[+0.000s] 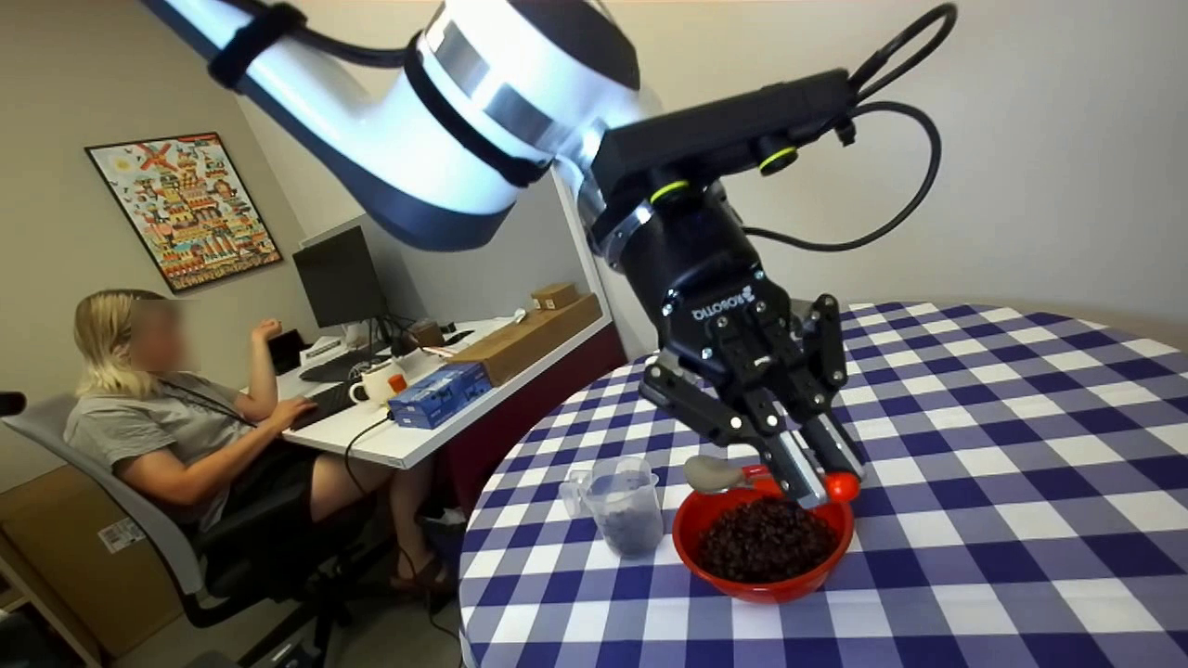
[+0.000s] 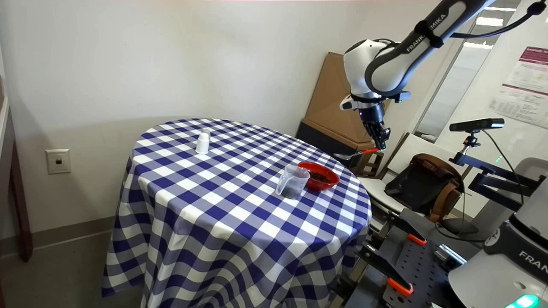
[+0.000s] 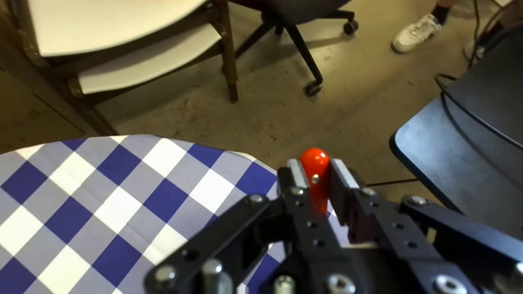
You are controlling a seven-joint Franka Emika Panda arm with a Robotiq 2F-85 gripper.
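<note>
My gripper (image 1: pixel 819 494) is shut on the red handle (image 3: pixel 316 176) of a spoon, whose rounded end shows between the fingers in the wrist view. The spoon's grey bowl (image 1: pixel 713 474) points left in exterior view 1, over the far rim of a red bowl (image 1: pixel 703 564) full of dark beans (image 1: pixel 768 540). Exterior view 2 has the spoon (image 2: pixel 349 155) held roughly level, above and apart from the red bowl (image 2: pixel 329 182). Close beside the bowl stands a clear measuring cup (image 1: pixel 626 507) with something greyish in its lower part.
A white shaker (image 2: pixel 203 143) with a grey one behind it stands at the table's far side. The checkered tablecloth (image 2: pixel 231 174) is otherwise mostly clear. In the wrist view the table's edge, a chair (image 3: pixel 147 63) and floor lie beneath.
</note>
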